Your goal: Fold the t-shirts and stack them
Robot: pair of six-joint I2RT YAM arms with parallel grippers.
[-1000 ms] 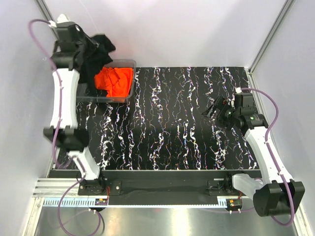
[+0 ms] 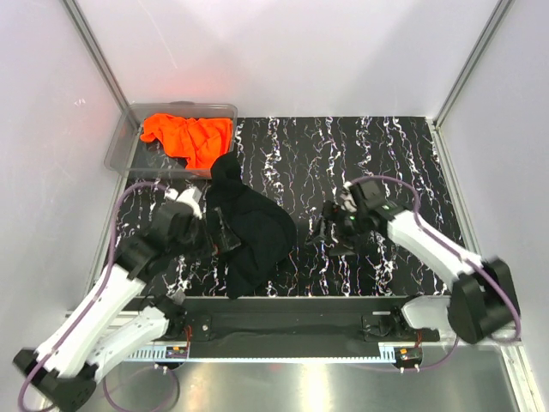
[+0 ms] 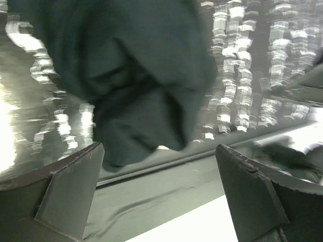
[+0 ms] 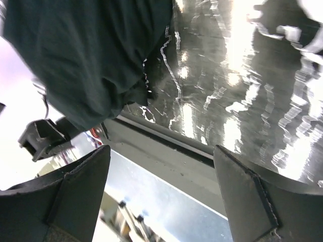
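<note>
A crumpled black t-shirt [image 2: 256, 232] lies bunched on the left-centre of the dark marbled table, its upper end close to the bin. Over the shirt's left side, my left gripper [image 2: 226, 232] stands open. The left wrist view shows the dark cloth [image 3: 136, 75] beyond the spread fingers, with none of it between them. My right gripper [image 2: 317, 225] is open too, just right of the shirt and apart from it. In the right wrist view the cloth [image 4: 96, 55] is at upper left. An orange t-shirt [image 2: 190, 137] rests crumpled in the grey bin [image 2: 171, 110].
The bin stands at the back left corner of the table. Bare marbled table [image 2: 343, 154] stretches across the back middle and right. White walls close in both sides and the back, and a dark rail [image 2: 283, 307] runs along the front edge.
The left arm has brought the black shirt from above the bin to the table, where it now lies released. My right gripper has moved left toward the shirt.
</note>
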